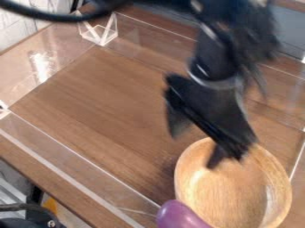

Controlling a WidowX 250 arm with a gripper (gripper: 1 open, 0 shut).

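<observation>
The black gripper [197, 138] hangs blurred above the back rim of a round wooden bowl [244, 196], open, with nothing visible between its fingers. The bowl looks empty. At its front left, at the bottom edge of the view, lies a purple object [181, 218], shaped like an eggplant and partly cut off.
The wooden tabletop [102, 111] is clear left of the gripper. Clear strips run along its edges, with a clear plastic bracket [100, 28] at the back left. Cables and hardware sit beyond the left edge at bottom left.
</observation>
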